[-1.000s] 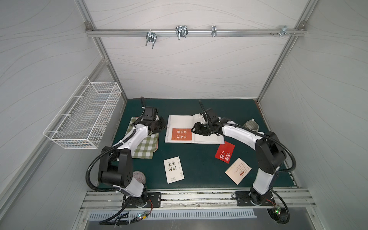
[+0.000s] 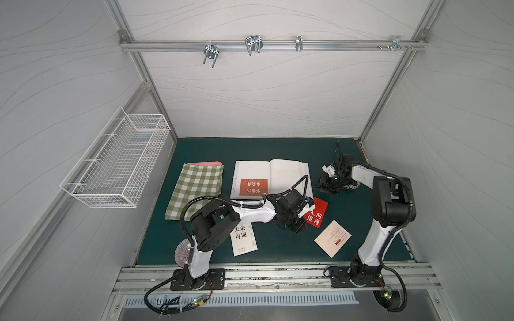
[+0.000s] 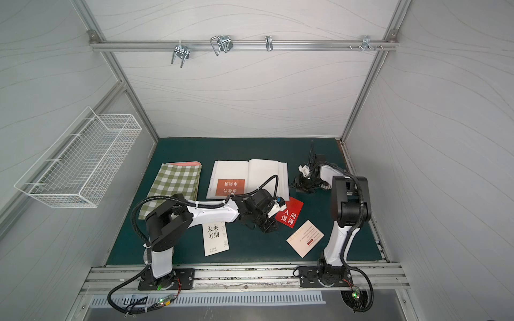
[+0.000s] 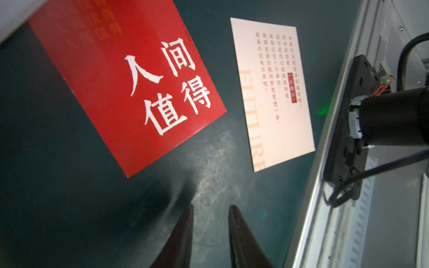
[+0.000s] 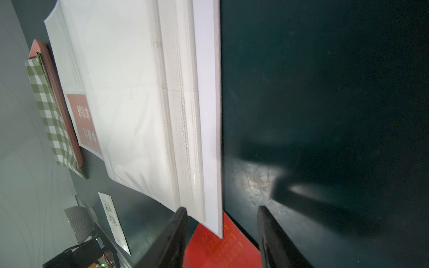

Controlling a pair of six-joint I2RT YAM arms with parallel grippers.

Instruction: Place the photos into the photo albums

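Note:
An open white photo album [image 2: 283, 174] lies mid-table, an orange-red photo [image 2: 253, 186] on its left page. A red photo [image 4: 134, 89] lies at its lower right corner, a cream printed card [image 4: 274, 93] to the right. A white card [image 3: 215, 239] lies at the front. My left gripper hangs over the table beside the red photo, fingers apart and empty. My right gripper is open at the album's right edge, nothing between its fingers.
A folded green-checked cloth [image 2: 190, 182] with pink backing lies at left. A wire basket [image 2: 115, 160] hangs on the left wall. The back of the table is clear.
My left gripper has swung right and toward the front from the checked cloth to the red photo. My right gripper has moved off the album to the right.

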